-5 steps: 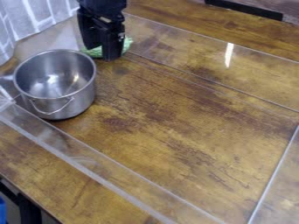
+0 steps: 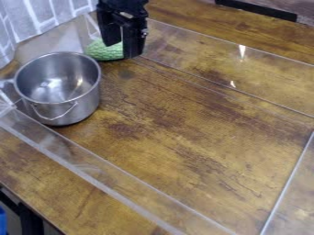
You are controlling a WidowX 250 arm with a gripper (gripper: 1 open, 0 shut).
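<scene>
My black gripper point(image 2: 121, 37) is at the top of the camera view, behind the steel pot and in front of a pale green textured object point(image 2: 106, 50). The green object lies on the table and is partly hidden by the gripper. Whether the fingers are open or shut cannot be made out. A steel pot point(image 2: 59, 88) with a handle stands upright at the left.
The wooden table point(image 2: 196, 138) is clear across the middle and right. Clear plastic panels or edges run along its front left, back and right. A white curtain point(image 2: 29, 18) hangs at the back left.
The gripper has risen slightly and shifted a little to the right, and more of the green object's left side shows. The pot has not moved.
</scene>
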